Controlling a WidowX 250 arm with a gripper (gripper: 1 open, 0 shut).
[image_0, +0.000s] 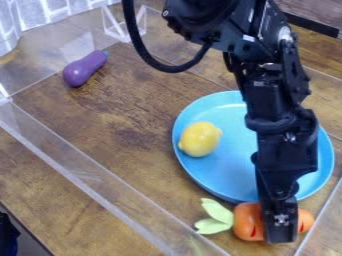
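Note:
My black gripper (278, 218) reaches down at the right of the camera view, its tip over an orange carrot (249, 222) with pale green leaves at the bottom edge. The gripper is open, with its fingers at the carrot; the far finger is largely hidden. A blue plate (231, 178) lies behind the carrot, partly covered by the arm, with a yellow lemon-like object (201, 140) on its left part.
A purple eggplant (84, 68) lies at the upper left of the wooden table. A clear plastic edge runs diagonally along the lower left. The table's middle left is bare.

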